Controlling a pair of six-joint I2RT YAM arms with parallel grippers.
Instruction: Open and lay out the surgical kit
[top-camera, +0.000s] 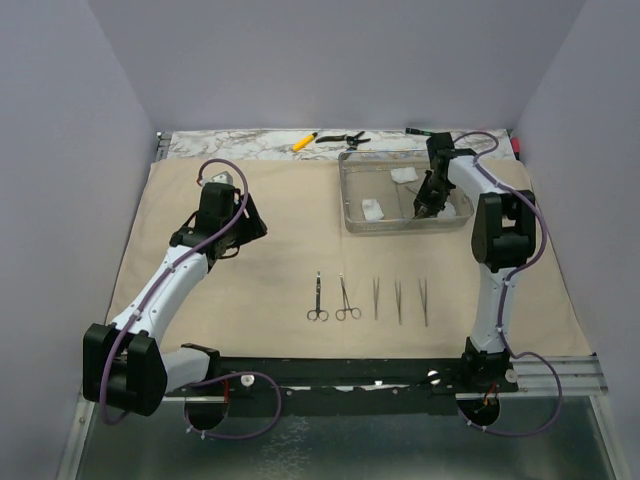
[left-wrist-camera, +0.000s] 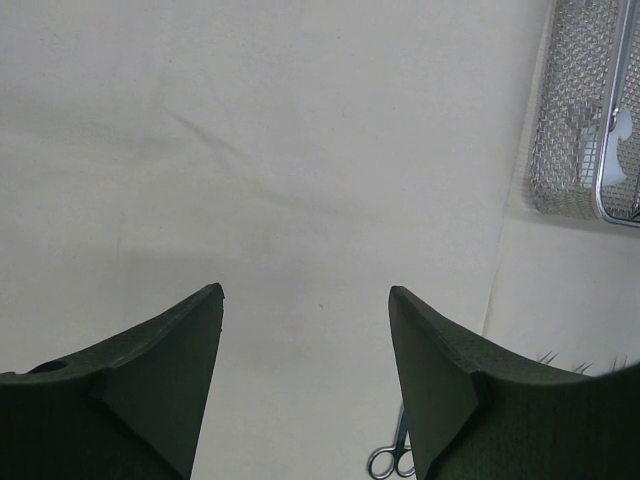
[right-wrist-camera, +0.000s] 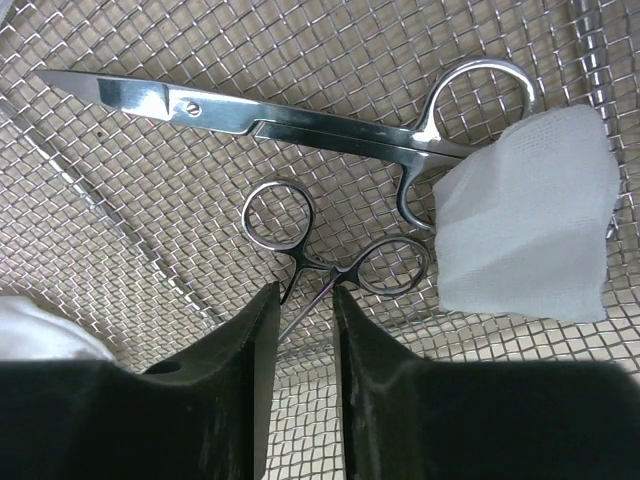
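Observation:
My right gripper (top-camera: 428, 210) is low inside the mesh tray (top-camera: 355, 224). In the right wrist view its fingertips (right-wrist-camera: 265, 310) are close together around the shaft of a ring-handled instrument (right-wrist-camera: 334, 274); whether they grip it is unclear. Beside it lie large scissors (right-wrist-camera: 330, 135) and folded gauze (right-wrist-camera: 525, 215). My left gripper stands open over bare cloth on the left. On the cloth lie scissors (top-camera: 318, 300), a clamp (top-camera: 344, 302) and several tweezers (top-camera: 376, 298) in a row.
The cream cloth (top-camera: 270, 230) is clear in the middle and at left. A yellow tool (top-camera: 304, 142) and black pliers (top-camera: 334, 138) lie on the marble strip behind.

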